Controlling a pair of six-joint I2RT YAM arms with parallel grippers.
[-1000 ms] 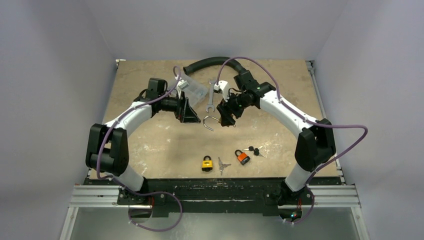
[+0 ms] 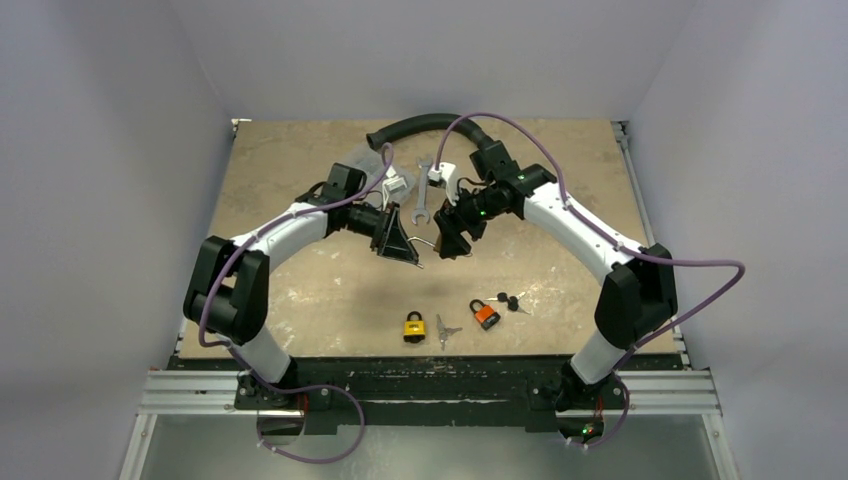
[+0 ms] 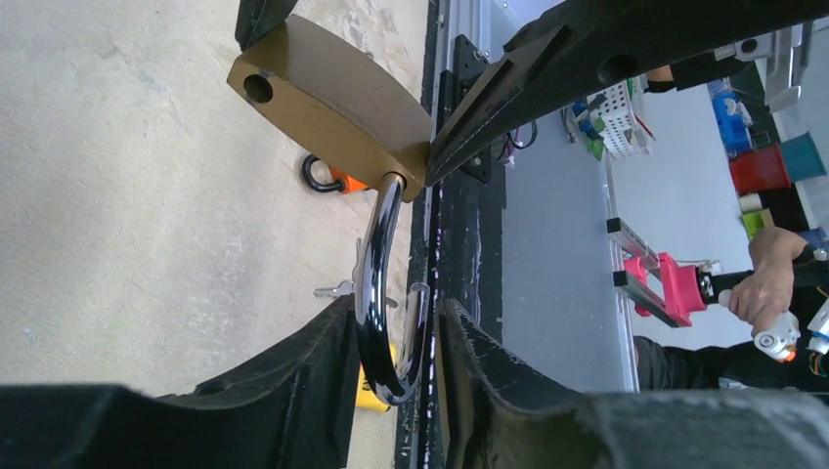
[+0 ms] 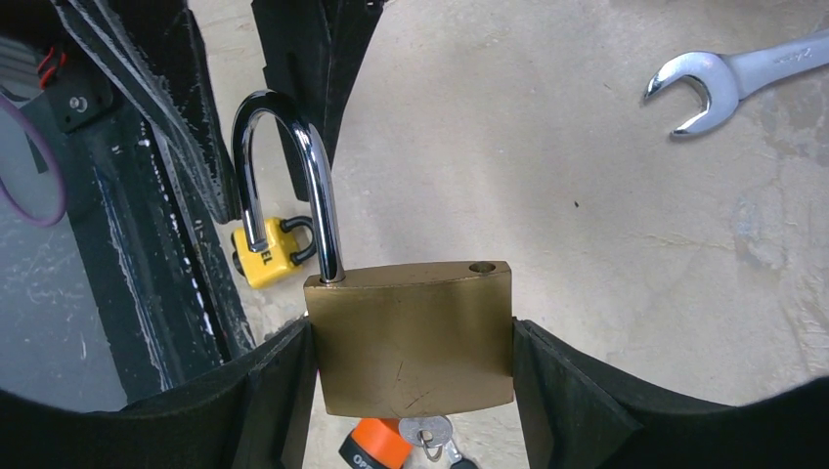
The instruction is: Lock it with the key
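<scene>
A brass padlock [image 4: 411, 337] is held above the table, its body clamped by my right gripper. Its chrome shackle [image 4: 323, 186] stands out of the body by one leg; the other end is free, swung away from the empty hole. In the left wrist view the shackle's bend lies between the fingers of my left gripper, which is part open; whether a finger touches it I cannot tell. On the table near the front lie a yellow padlock [image 2: 414, 329], silver keys [image 2: 445, 331], an orange padlock [image 2: 485, 316] and black-headed keys [image 2: 512, 302].
Behind the grippers lie a wrench [image 2: 423, 190] and a clear plastic container [image 2: 401, 187]. A black hose [image 2: 415, 125] curves along the back. Bare table shows at the left front and right side.
My left gripper has come rightward and slightly toward the front, so its fingers now overlap the shackle's bend. The right gripper and brass padlock have hardly moved.
</scene>
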